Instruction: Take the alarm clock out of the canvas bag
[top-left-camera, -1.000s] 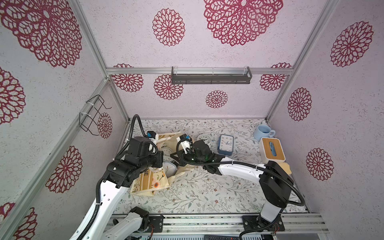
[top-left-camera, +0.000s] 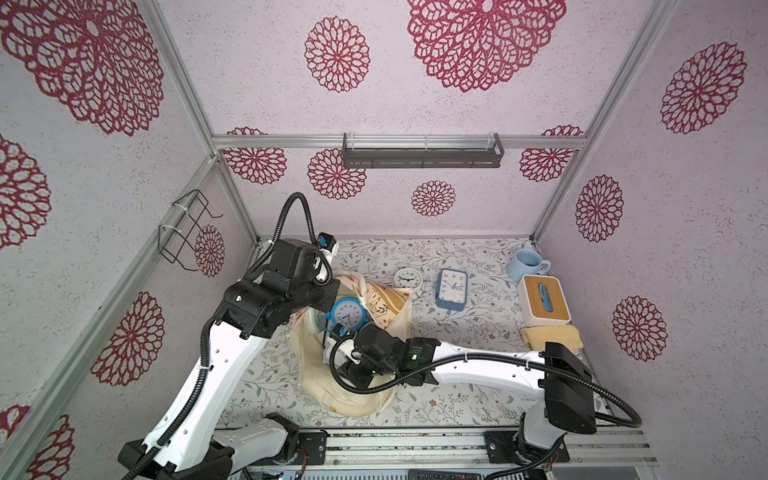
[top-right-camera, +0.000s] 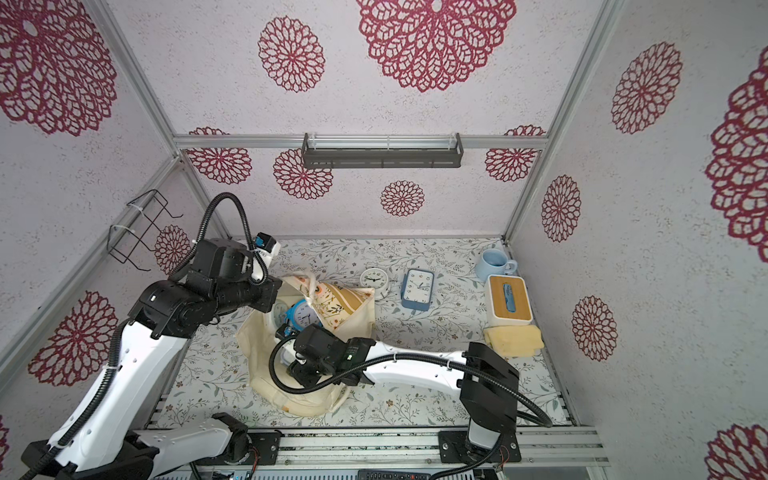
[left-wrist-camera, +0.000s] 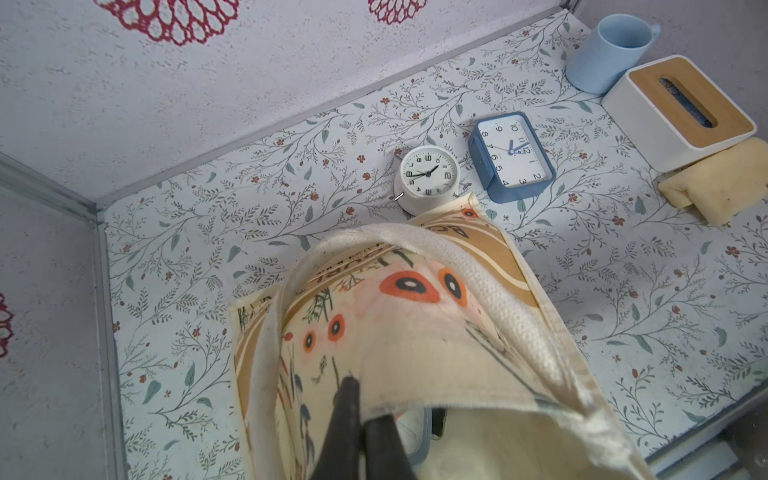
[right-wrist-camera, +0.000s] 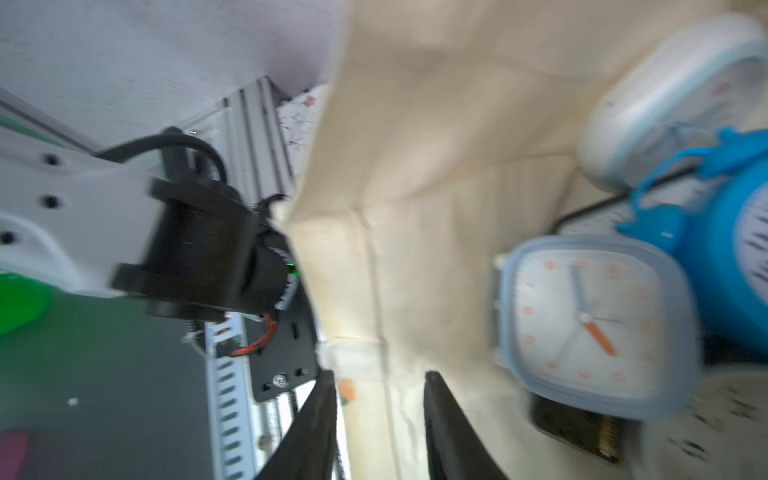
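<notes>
The canvas bag (top-left-camera: 320, 376) lies open at the left of the table, its printed part (left-wrist-camera: 408, 304) up at the back. Inside are several clocks, among them a bright blue clock (top-left-camera: 349, 315) and a pale square clock (right-wrist-camera: 596, 324). My left gripper is raised over the bag, shut, with bag fabric in front of or at its tips; I cannot tell if any is pinched. My right gripper is low at the bag's front part, fingers part open beside the canvas; the view is blurred.
A white round clock (top-left-camera: 407, 277) and blue-framed clock (top-left-camera: 451, 288) stand behind and right of the bag. A blue mug (top-left-camera: 525, 263), tissue box (top-left-camera: 544, 300) and yellow cloth (top-left-camera: 552, 339) line the right edge. The middle-right table is fairly clear.
My left arm rose. My right arm moved down toward the front. The bag's printed part swung from front-left to the back.
</notes>
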